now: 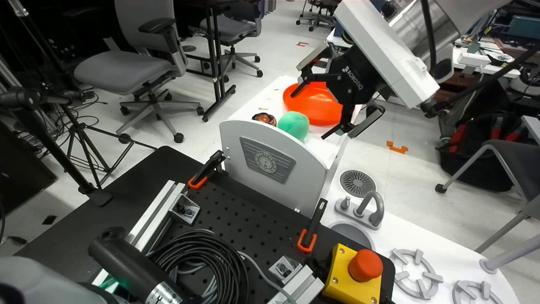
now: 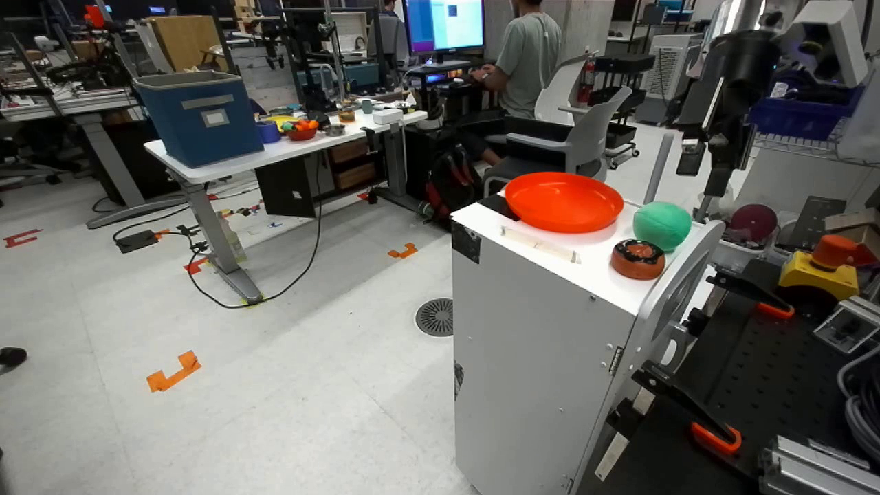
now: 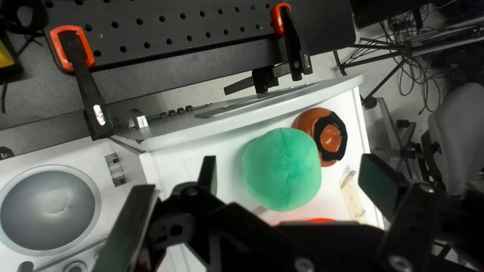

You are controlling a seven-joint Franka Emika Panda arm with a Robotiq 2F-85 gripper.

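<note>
A round green plush ball (image 1: 294, 125) rests on the white cabinet top, close behind its curved grey panel. Beside it sits a brown-and-black round object (image 2: 637, 260), partly covered by the ball in the wrist view. The shallow orange bowl (image 2: 563, 202) lies on the same top, farther from the panel; nothing shows inside it. My gripper (image 1: 309, 113) hangs above the cabinet, fingers spread wide. From the wrist view, the green ball (image 3: 282, 169) appears between the open fingers but below them, with nothing held.
A grey panel (image 1: 273, 162) rises along the cabinet top's edge. Clamps (image 1: 312, 225) stand on the black perforated table beside it. A sink with a faucet (image 1: 365, 207) and stove burners (image 1: 416, 273) occupy the adjoining lower white counter. A light strip (image 2: 540, 244) lies near the bowl.
</note>
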